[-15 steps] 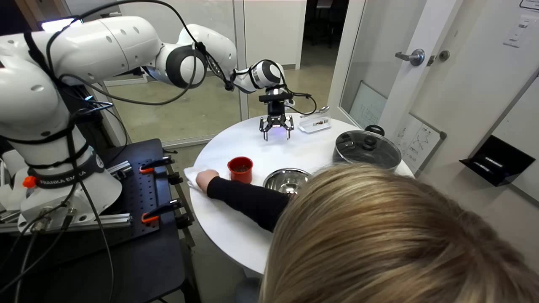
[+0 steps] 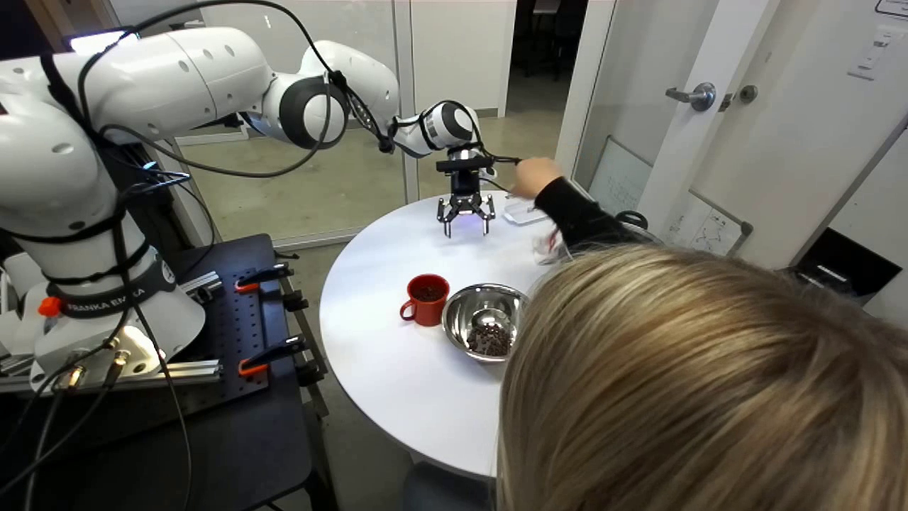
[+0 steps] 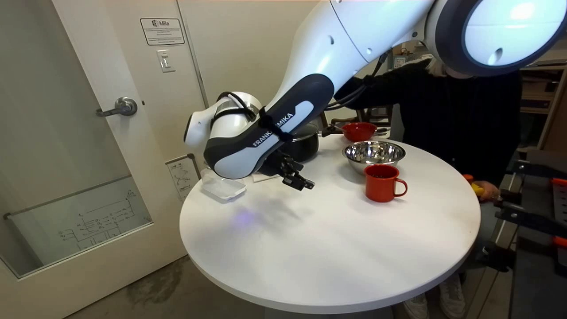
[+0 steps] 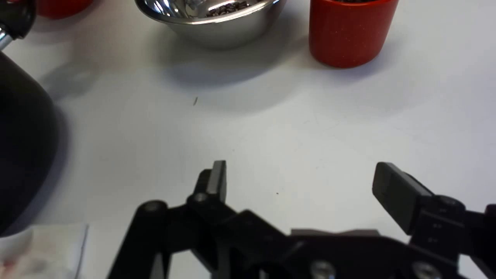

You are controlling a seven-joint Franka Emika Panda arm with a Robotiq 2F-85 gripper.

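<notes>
My gripper (image 2: pixel 465 228) hangs over the far part of the round white table (image 2: pixel 374 281), its fingers apart. Bare tabletop shows between the two fingers in the wrist view. A red mug (image 2: pixel 428 299) with dark contents stands nearer the person, clear of the gripper. Close beside it is a steel bowl (image 2: pixel 464 311) holding dark beans. In the second exterior view the mug (image 3: pixel 380 183) has its handle to the right, and the steel bowl (image 3: pixel 373 152) sits behind it.
A person's hand (image 2: pixel 536 176) reaches over the table right beside my wrist. A black pot (image 3: pixel 305 146), a red bowl (image 3: pixel 359 132) and a clear plastic container (image 3: pixel 224 186) also occupy the table. Its near half in the second exterior view is bare.
The person's arm has gone from the table's left edge to beside my wrist. The mug has shifted slightly right and nearer the person; a white cloth has left the left edge. My arm stays put.
</notes>
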